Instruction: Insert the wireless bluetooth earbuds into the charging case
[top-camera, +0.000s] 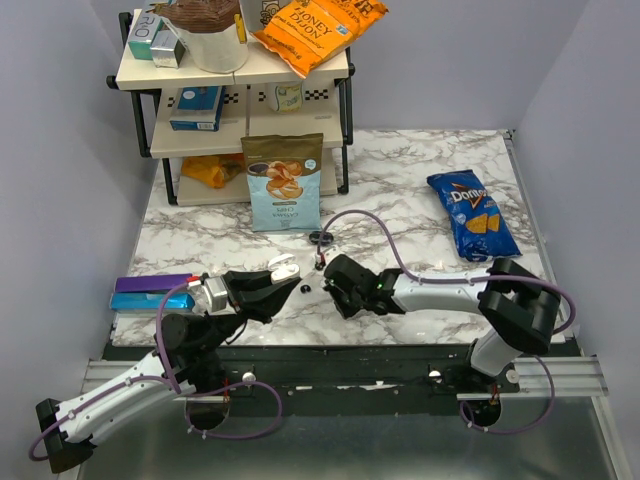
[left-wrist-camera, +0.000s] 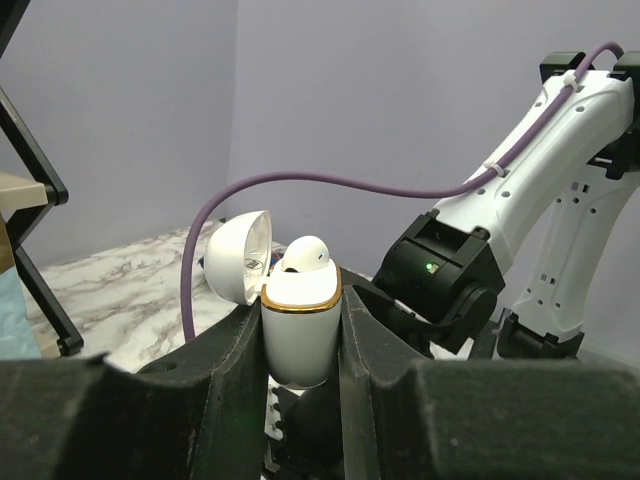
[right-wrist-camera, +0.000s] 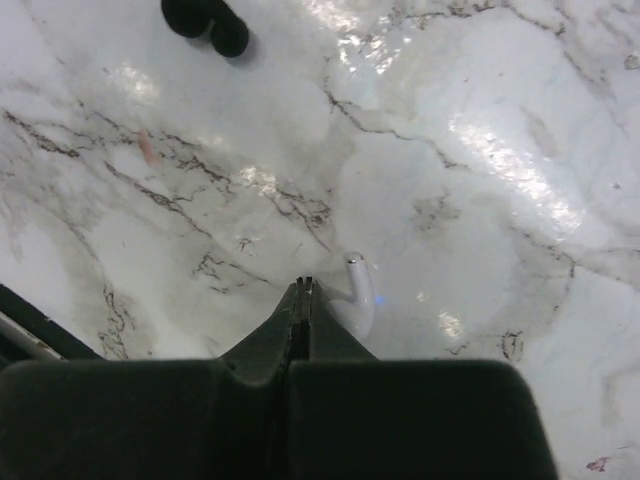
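A white charging case (left-wrist-camera: 300, 345) with its lid (left-wrist-camera: 238, 257) raised is clamped in my left gripper. One white earbud (left-wrist-camera: 305, 254) sits in the case. On the marble table lies another white earbud (right-wrist-camera: 360, 296), its stem pointing away from the gripper in the right wrist view. My right gripper is shut with nothing between its fingers. The earbud's rounded head is just right of the fingertips, partly hidden by them; whether they touch I cannot tell. In the top view the right gripper hides this earbud.
Small black objects (right-wrist-camera: 205, 22) lie on the table beyond the earbud. A chips bag (top-camera: 284, 185) stands before the shelf, and a blue Doritos bag (top-camera: 473, 216) lies at the right. The marble between is mostly clear.
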